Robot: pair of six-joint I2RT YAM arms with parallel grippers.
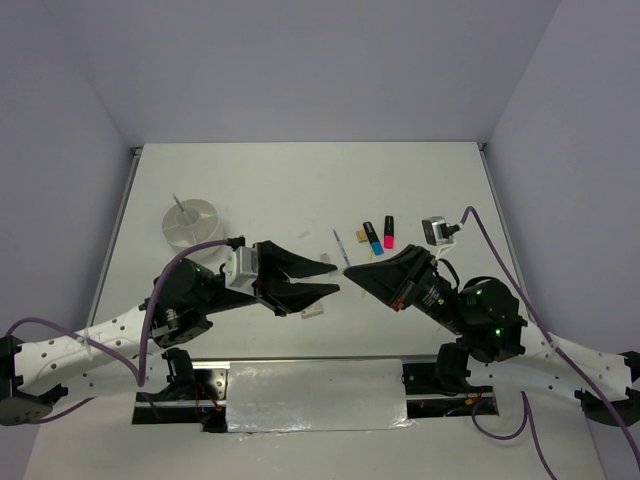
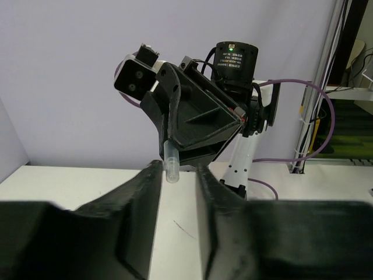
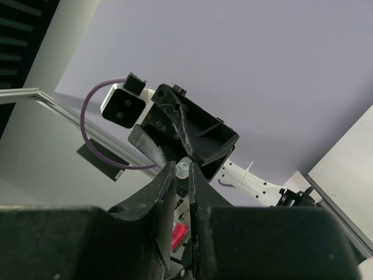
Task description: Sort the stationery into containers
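Observation:
A slim translucent white stick [image 2: 172, 163] pokes from my right gripper [image 1: 349, 271], which is shut on it in mid-air. My left gripper [image 1: 333, 277] faces it, part open, its fingertips just short of the stick in the top view. In the right wrist view the stick's round end [image 3: 182, 170] shows between the fingertips. Markers with blue [image 1: 372, 237] and red [image 1: 388, 232] lie on the table, beside a tan block [image 1: 362, 236] and a thin blue pen [image 1: 341, 247]. A round divided white container [image 1: 175, 228] holds a pen at the left.
A small pale block [image 1: 312, 310] lies below the left gripper, near the table's front. The back of the table [image 1: 310, 180] is clear. Walls enclose the sides and back.

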